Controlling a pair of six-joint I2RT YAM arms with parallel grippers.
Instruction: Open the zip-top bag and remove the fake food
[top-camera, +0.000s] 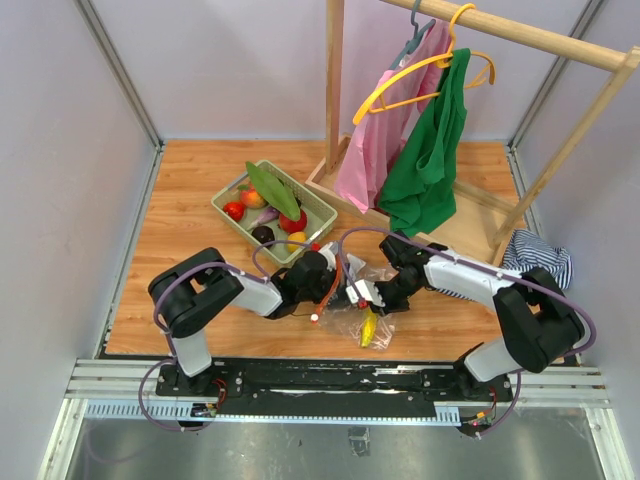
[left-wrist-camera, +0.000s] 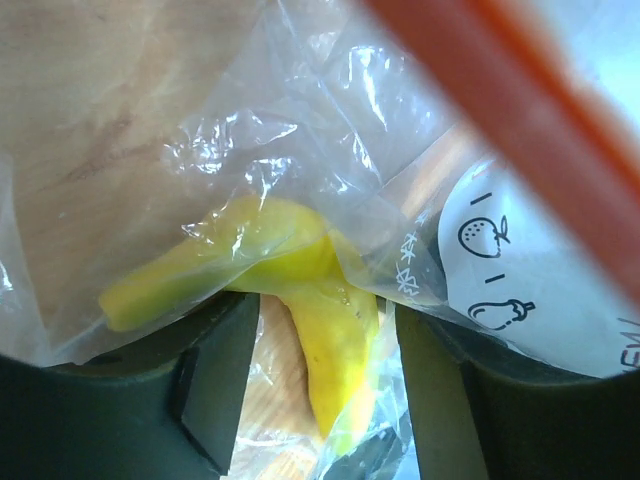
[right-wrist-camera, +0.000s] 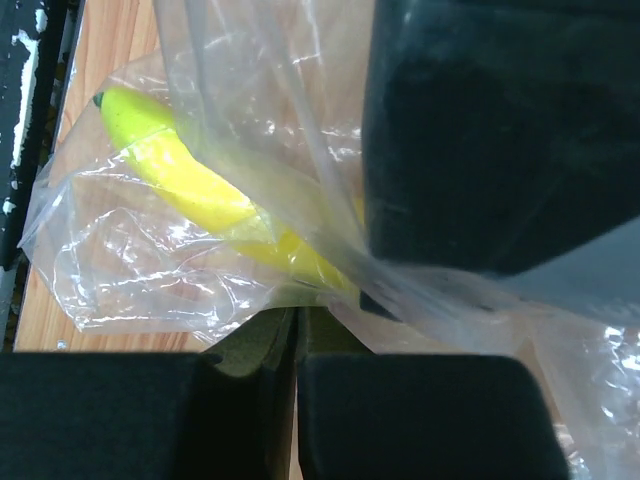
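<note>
A clear zip-top bag (top-camera: 350, 325) lies crumpled between my arms, a yellow banana-like fake food (top-camera: 369, 328) inside it. The left wrist view shows the yellow food (left-wrist-camera: 335, 350) between my open left gripper's (left-wrist-camera: 318, 330) fingertips, under wrinkled plastic, with a printed white label to the right and a blurred orange strip above. My right gripper is shut at the bag's edge, just below the yellow food (right-wrist-camera: 190, 180); nothing clear shows between its fingers.
A basket (top-camera: 225, 205) of fake produce sits behind my left arm. A wooden rack (top-camera: 470, 230) with hanging pink and green cloths stands at the back right, a striped cloth (top-camera: 540, 255) beside it. Bare wood is at the left.
</note>
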